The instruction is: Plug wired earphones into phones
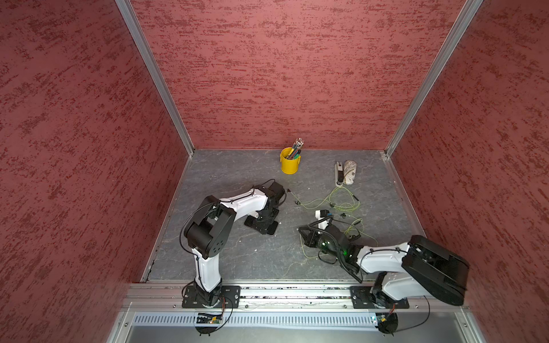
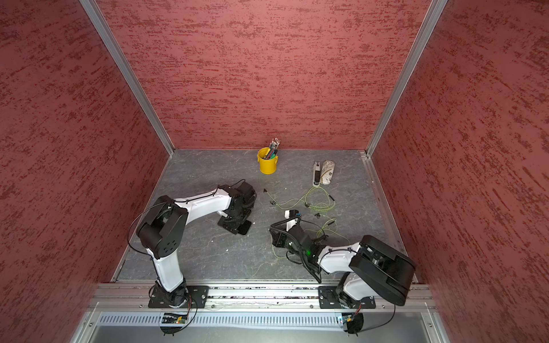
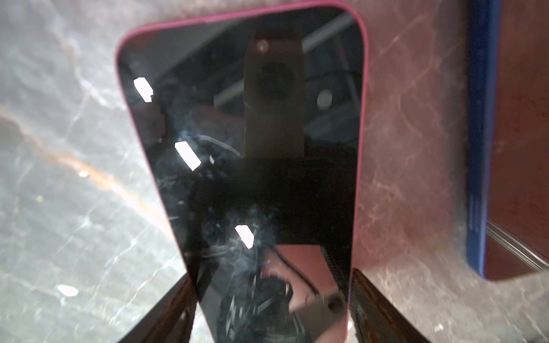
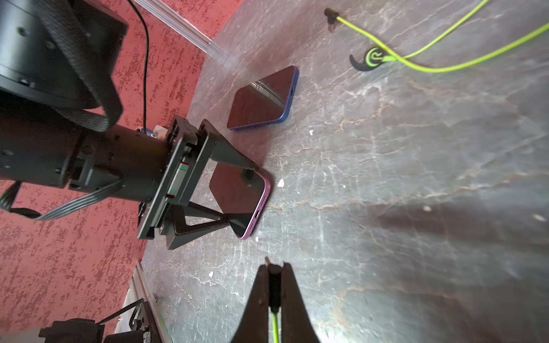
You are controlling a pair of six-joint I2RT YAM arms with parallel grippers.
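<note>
A pink-edged phone (image 3: 274, 171) (image 4: 239, 188) lies screen-up with my left gripper shut on its sides near one end. A blue phone (image 3: 514, 143) (image 4: 262, 98) lies beside it. My right gripper is shut on an earphone plug (image 4: 275, 288), its green cable trailing below; it points toward the pink phone's end, a short way off. More green earphones (image 4: 440, 68) (image 1: 343, 203) lie on the table at the right, with a loose plug and an earbud showing.
A yellow bucket of pens (image 1: 289, 163) stands at the back, with a grey narrow item (image 1: 339, 174) and a patterned pouch (image 1: 349, 171) at the back right. The grey table (image 1: 211, 165) is clear at the back left.
</note>
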